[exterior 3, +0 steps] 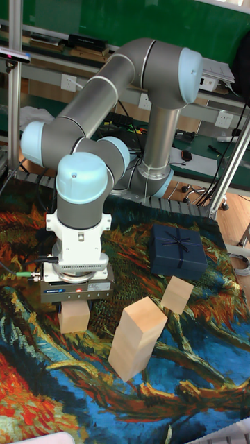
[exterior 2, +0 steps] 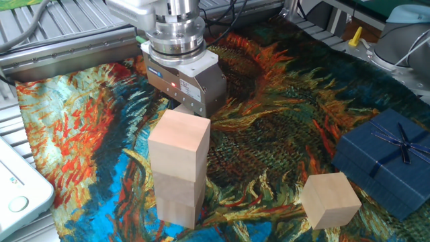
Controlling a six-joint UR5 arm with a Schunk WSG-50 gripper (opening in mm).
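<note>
My gripper (exterior 3: 76,302) hangs low behind the stack, at the left in exterior view 3, pointing downwards. Directly under its body is a light wooden block (exterior 3: 75,317), and I read the gripper as shut on it. The fingers themselves do not show clearly. In exterior view 2 only a pale sliver of that block peeks out behind an upright stack of wooden blocks (exterior 2: 176,168). This stack stands apart from the gripper in exterior view 3. Another single wooden block (exterior 2: 330,202) rests on the cloth to the right of the stack.
A dark blue box with a ribbon (exterior 2: 383,161) sits at the right, close to the single block. Patterned cloth (exterior 2: 269,154) covers the table, with free room between stack and box. A white device (exterior 2: 20,185) lies at the left edge.
</note>
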